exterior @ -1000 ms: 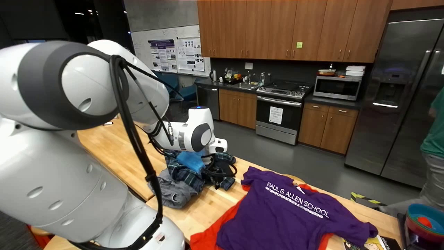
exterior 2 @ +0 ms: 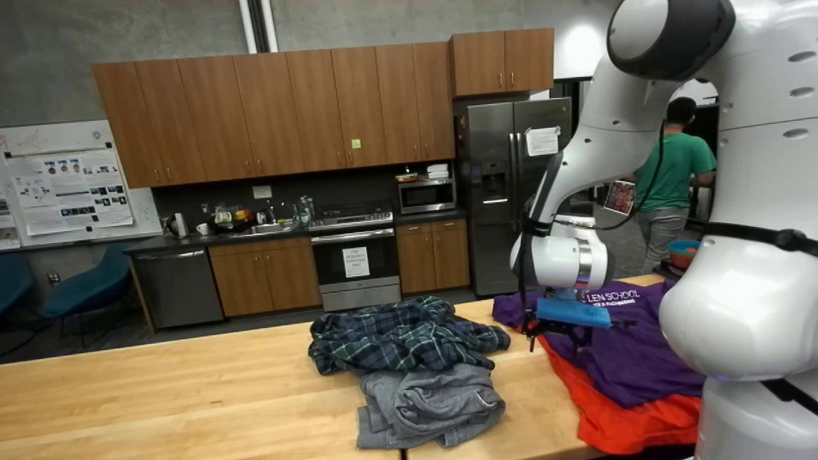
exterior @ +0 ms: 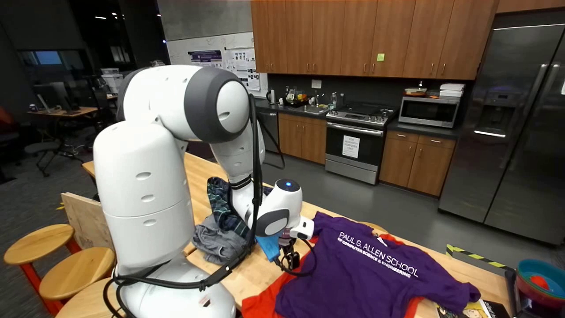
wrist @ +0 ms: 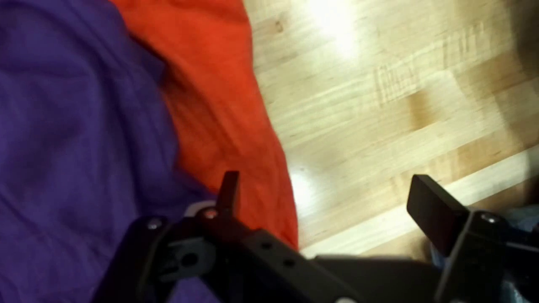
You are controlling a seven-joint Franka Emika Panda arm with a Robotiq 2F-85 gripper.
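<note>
A purple T-shirt with white lettering (exterior: 365,270) lies spread on the wooden table, over a red-orange cloth (wrist: 227,116) that shows along its edge. My gripper hangs above that edge, its two fingers wide apart with nothing between them. In the wrist view the left finger is over the red cloth by the purple shirt, and the right finger (wrist: 437,214) is over bare wood. To the arm's other side are a green-blue plaid shirt (exterior 2: 402,337) and a bunched grey garment (exterior 2: 433,402), heaped against each other.
The table's left part (exterior 2: 176,391) is bare. Beyond the purple shirt are a printed magazine (exterior: 476,309) and a teal bowl (exterior: 541,276) at the table's end. A person in green (exterior 2: 675,165) stands behind the arm.
The arm has drawn back upright, and my gripper has moved from over the plaid shirt to the near edge of the purple shirt. The garments look unmoved. The person has left the first exterior view.
</note>
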